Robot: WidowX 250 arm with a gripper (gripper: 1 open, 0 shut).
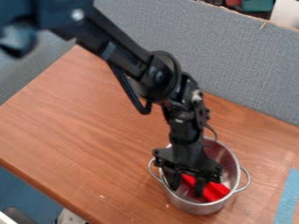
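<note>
A silver two-handled pot [226, 157] stands at the right of the wooden table. My black gripper [187, 179] reaches down into it from the upper left. A red object [212, 190] lies in the pot, partly hidden by the gripper. Whether the fingers hold it or how far apart they are is hard to tell.
The left and middle of the table are clear. A grey padded wall [211, 52] runs along the back. A light blue strip [288, 197] lies at the right edge. The table edge is at lower left.
</note>
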